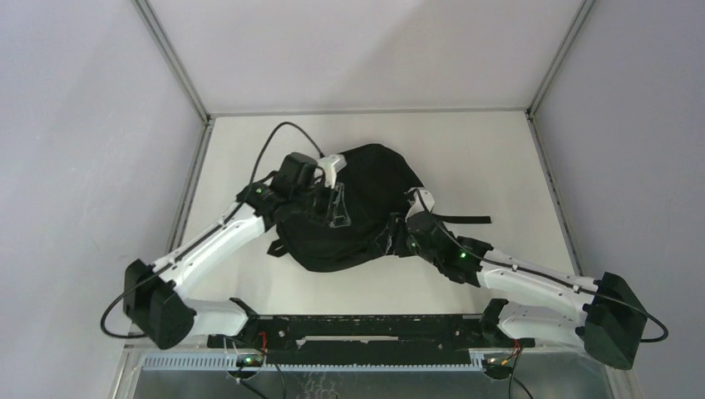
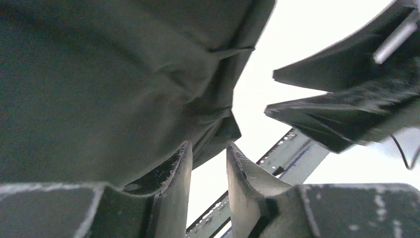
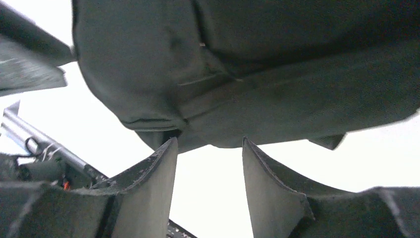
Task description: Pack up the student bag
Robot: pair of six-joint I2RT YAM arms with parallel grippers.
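Observation:
A black fabric bag (image 1: 366,187) lies flat across the middle of the table, partly covered by both arms. My left gripper (image 1: 339,218) hangs over the bag; in the left wrist view its fingers (image 2: 171,181) stand apart with nothing between them, and bag cloth (image 2: 99,89) fills the upper left. My right gripper (image 1: 389,241) is at the bag's lower right side. From the right wrist camera, a clear gap separates its fingers (image 3: 153,183), showing only white table, and the bag's edge (image 3: 237,134) lies beyond the tips. Any contents of the bag are hidden.
A black strap (image 1: 462,219) reaches right from the bag, and a short tab (image 1: 277,248) pokes out at its lower left. The two grippers are close together over the bag. White table (image 1: 490,158) is clear on the right and behind.

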